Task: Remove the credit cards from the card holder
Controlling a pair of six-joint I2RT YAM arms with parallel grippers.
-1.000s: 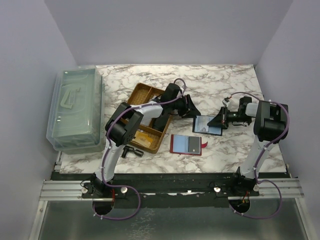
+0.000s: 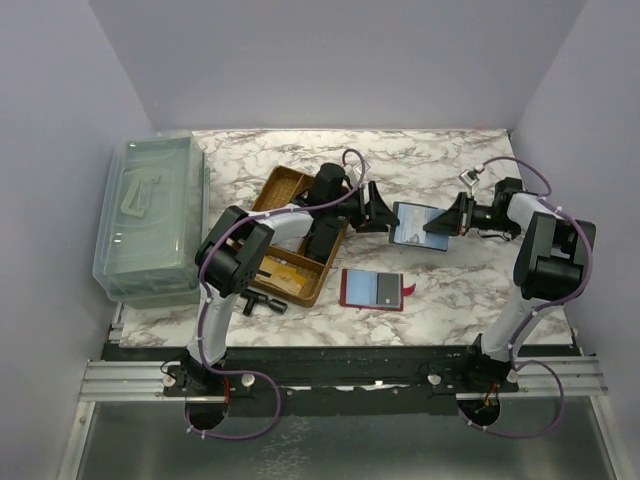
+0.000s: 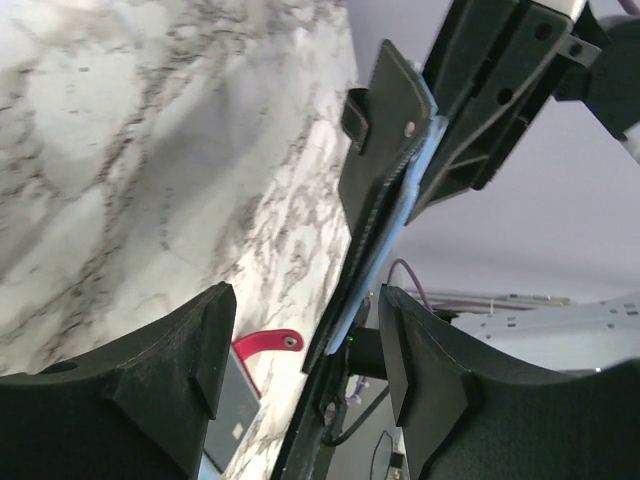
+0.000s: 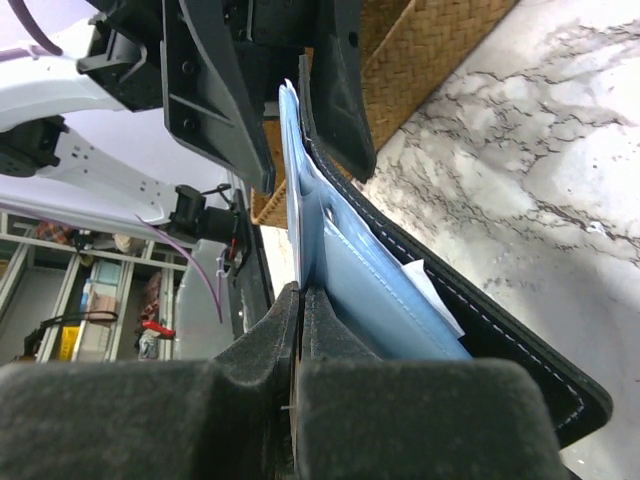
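A black card holder [image 2: 410,226] with a light blue inside is raised off the table in my right gripper [image 2: 450,219], whose fingers are closed on it. In the right wrist view its blue sleeve [image 4: 360,280] and a white card edge [image 4: 430,290] show above those fingers. My left gripper [image 2: 378,210] stands open just left of the holder; in the left wrist view the holder [image 3: 385,200] is seen edge-on between and beyond the open fingers, apparently not gripped by them.
A red card holder [image 2: 360,288] with a blue and grey inside lies on the marble table below. A woven divided basket [image 2: 330,265] sits left, a clear plastic case [image 2: 150,220] at the far left. The back of the table is clear.
My right gripper has moved right and up with the card holder, which is now tilted more. My left gripper has shifted slightly, still open.
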